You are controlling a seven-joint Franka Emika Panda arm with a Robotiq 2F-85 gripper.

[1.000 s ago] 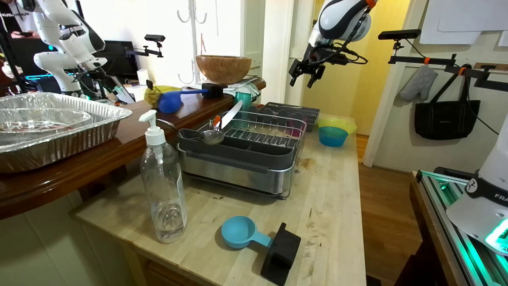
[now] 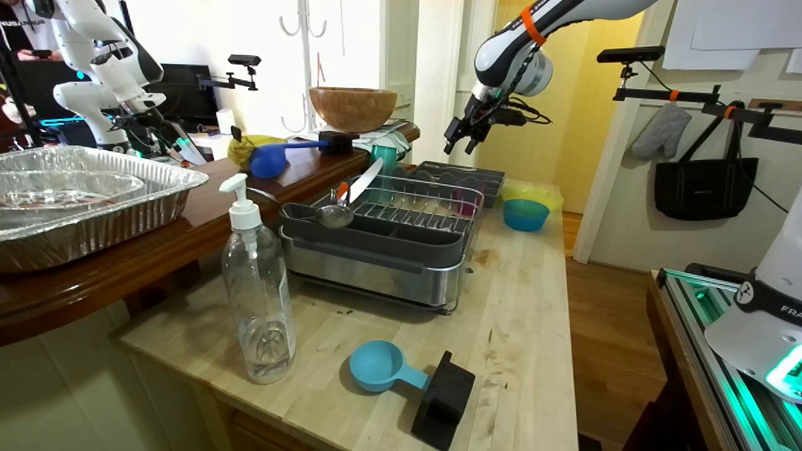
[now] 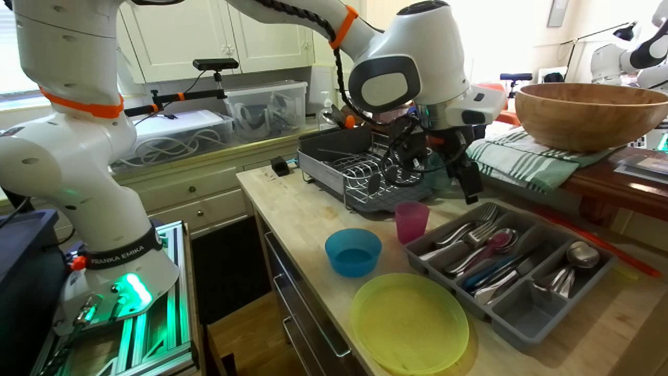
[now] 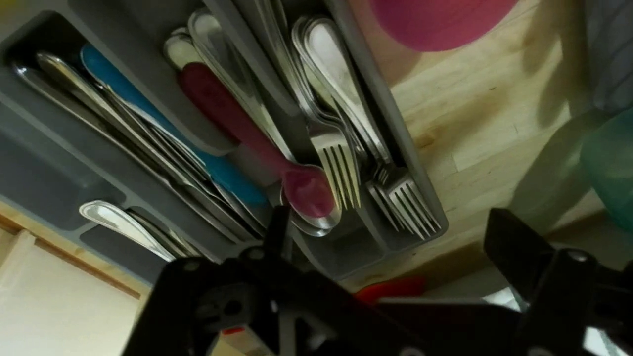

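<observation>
My gripper (image 2: 460, 148) is open above the far end of the counter, with nothing between its fingers. Below it, the wrist view shows the grey cutlery tray (image 3: 536, 335), its compartments holding forks (image 4: 409, 199), a spoon with a dark red handle (image 4: 237, 115), knives and a blue-handled utensil (image 4: 136, 95). Both black fingers (image 4: 277, 231) are well apart, one over the tray's end and the other past its edge. In exterior view 2 the fingertips hang behind the tray, near the pink cup (image 3: 412, 221); the gap in height is hard to judge.
The dish rack (image 2: 368, 252) with a spoon and knife stands mid-counter. A blue bowl (image 3: 353, 251) and yellow plate (image 3: 410, 322) sit beside the tray. The wooden bowl (image 3: 588, 116) rests on the raised ledge. A soap bottle and a blue scoop with a black handle-block stand along the near side.
In exterior view 1 my arm has moved left and somewhat lower, and the gripper has turned a little. The objects on the counter look the same.
</observation>
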